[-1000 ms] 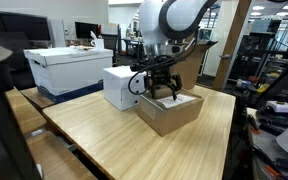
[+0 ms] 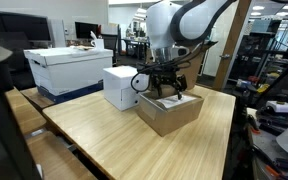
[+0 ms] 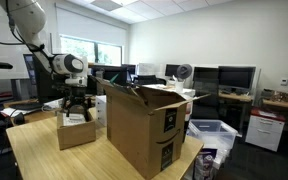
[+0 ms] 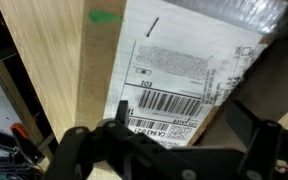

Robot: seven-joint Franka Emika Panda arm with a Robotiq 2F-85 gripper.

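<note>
My gripper hangs over an open cardboard box on the wooden table, its fingertips around the level of the box's rim. Inside the box lies a white package or sheet with printed barcodes, seen close up in the wrist view. The two dark fingers stand wide apart there, with the printed label showing between them and nothing held. Exterior view 2 also has the gripper at the box. Whether a finger touches the label cannot be told.
Behind the box stands a white box, with a larger lidded white box farther back left. A tall brown carton shares the table. Bare wood lies left of the open box.
</note>
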